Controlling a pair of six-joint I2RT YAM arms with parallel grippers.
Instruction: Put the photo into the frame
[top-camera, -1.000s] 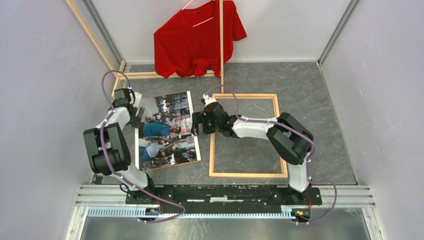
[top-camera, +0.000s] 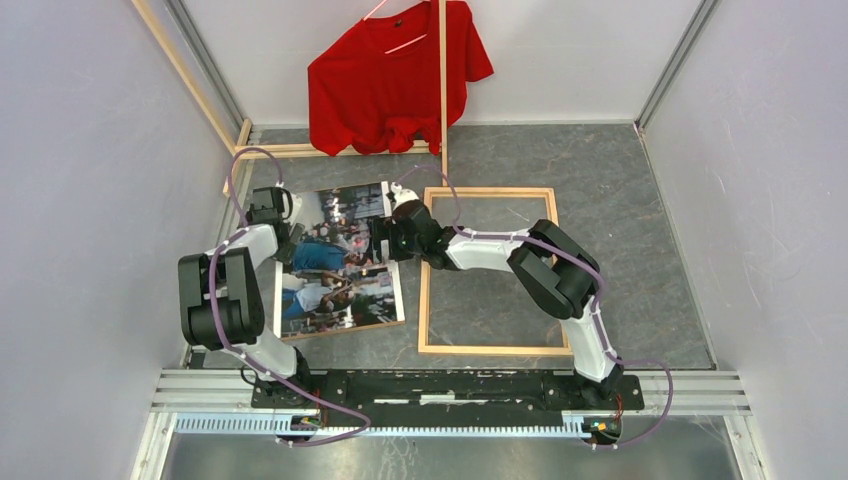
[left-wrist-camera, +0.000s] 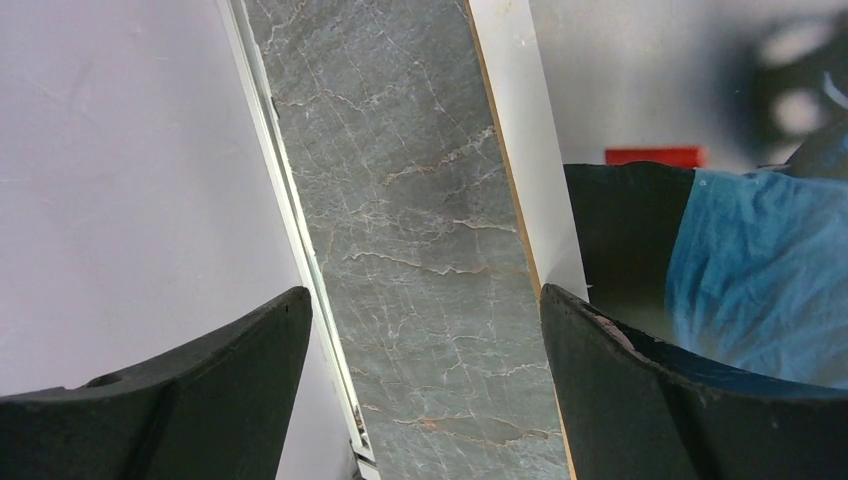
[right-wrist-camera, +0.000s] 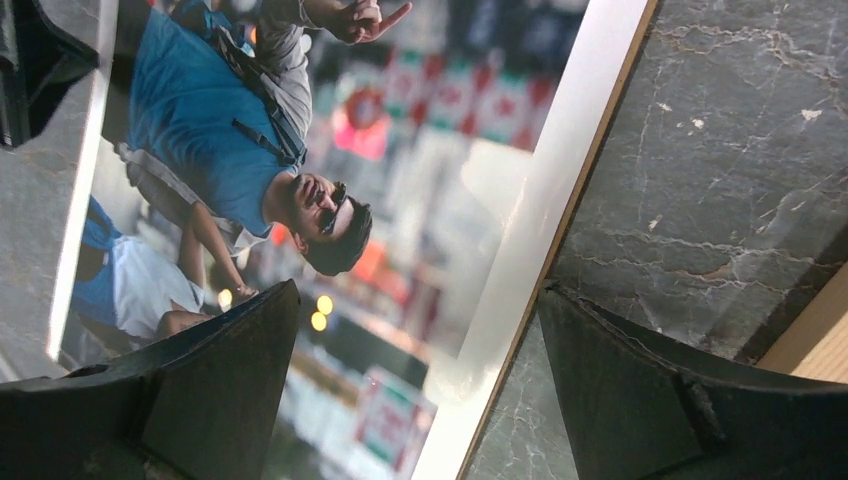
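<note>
The photo (top-camera: 330, 290), a board with a white border and a street scene, lies flat on the left half of the floor. At its left edge my left gripper (top-camera: 289, 243) is open; in the left wrist view one finger (left-wrist-camera: 590, 350) stands at or against the white border (left-wrist-camera: 525, 130). My right gripper (top-camera: 382, 241) is open across the photo's right edge. In the right wrist view the right-hand finger (right-wrist-camera: 600, 350) is by that edge and the other is over the picture. Right of the photo lies the empty wooden frame (top-camera: 495, 350), partly under my right arm.
Behind the photo, wooden bars (top-camera: 290, 151) cross the floor and a red shirt (top-camera: 390, 80) hangs. The left wall (left-wrist-camera: 120, 200) is close to my left gripper. Bare floor (top-camera: 620, 190) shows to the right of the frame.
My left gripper has moved right, and the photo has shifted slightly right with it. The right gripper came left onto the photo's right edge. The wooden frame has stayed put.
</note>
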